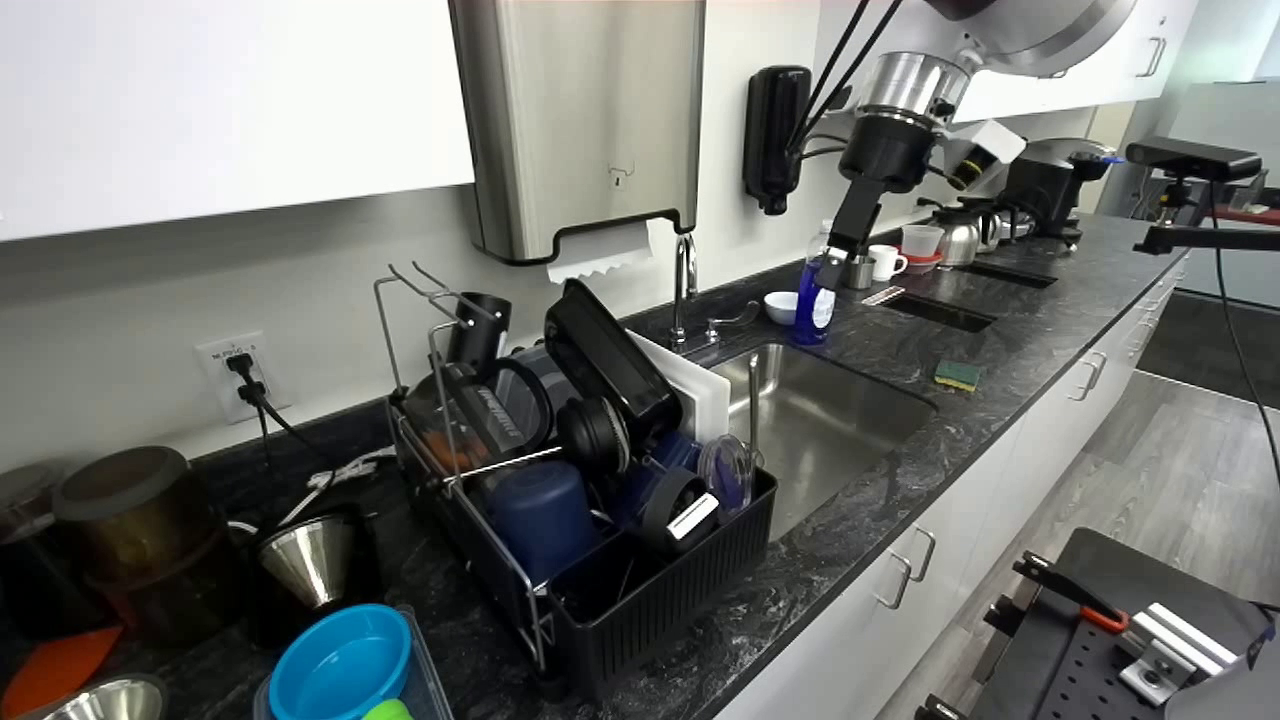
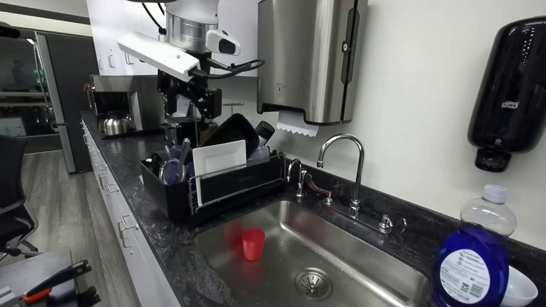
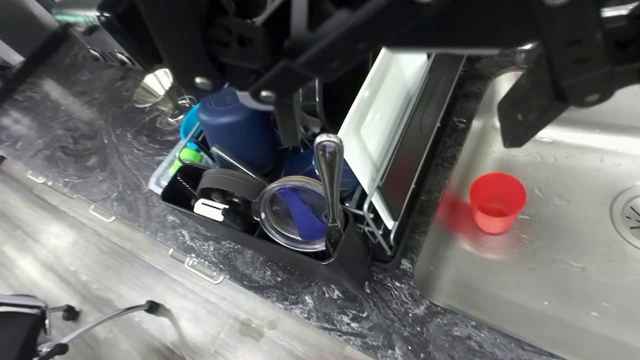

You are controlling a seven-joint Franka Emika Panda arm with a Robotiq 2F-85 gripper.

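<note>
In the wrist view my gripper is open, its dark fingers [image 3: 529, 102] spread wide with nothing held between them. A red cup [image 3: 495, 203] rests in the steel sink [image 3: 552, 288], well beyond the fingertips; exterior view 2 has the same cup [image 2: 253, 244] near the sink's rack end. The dish rack [image 2: 169, 197] beside the sink is packed with a white square plate [image 2: 221, 166], a blue container [image 1: 542, 518], a clear lid [image 3: 295, 213] and utensils. Exterior view 1 has the gripper [image 1: 843, 258] raised and tilted, overlapping the soap bottle in the picture.
Blue dish soap [image 2: 469, 258] and a white bowl [image 1: 781, 307] stand behind the sink. The faucet [image 2: 358, 169] rises at its back edge. A sponge [image 1: 957, 376] lies on the far counter. The paper towel dispenser [image 1: 582, 120] hangs above the rack. Counter front is largely bare.
</note>
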